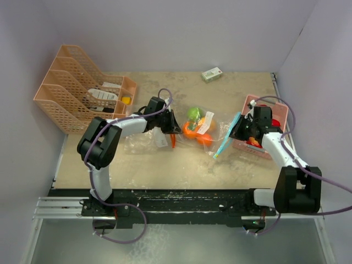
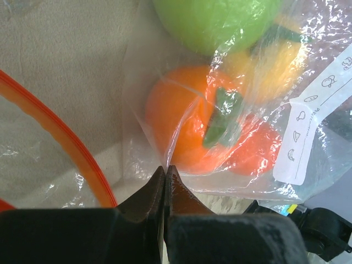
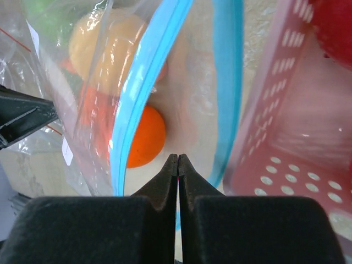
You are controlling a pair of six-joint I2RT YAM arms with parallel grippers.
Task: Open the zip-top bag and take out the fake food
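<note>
A clear bag with a blue zip holds green, orange and yellow-orange fake fruit. My left gripper is shut at the bag's left end; in the left wrist view a fold of plastic rises from its fingertips. My right gripper is shut, hovering by the blue zip strips at the bag's right end, with nothing seen between its fingers. The zip strips stand apart in the right wrist view.
A pink basket with red fruit is at the right. An orange rack stands at the back left, a small box at the back. The front of the table is clear. An orange-zip bag lies left.
</note>
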